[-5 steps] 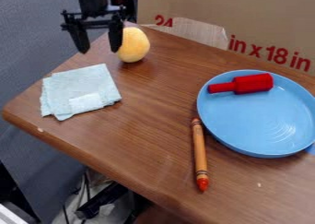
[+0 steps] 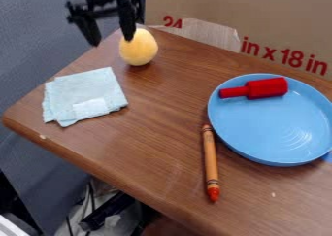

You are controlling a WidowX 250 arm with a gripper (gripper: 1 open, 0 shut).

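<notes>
My black gripper (image 2: 107, 21) is raised at the top left, above and left of a pale yellow ball-like object (image 2: 139, 48), its fingers apart and pointing down, with nothing seen between them. A folded pale blue cloth (image 2: 83, 96) lies on the wooden table at the left. A red cylindrical object (image 2: 253, 88) lies on the blue plate (image 2: 271, 133) at the right. An orange crayon (image 2: 211, 161) with a red tip lies left of the plate.
A cardboard box (image 2: 247, 16) stands along the back of the table (image 2: 143, 162). The middle of the table is clear. The table's left edge drops to a grey floor area.
My gripper has moved upward since about a second ago, when it was lower beside the yellow object. The objects on the table look unchanged.
</notes>
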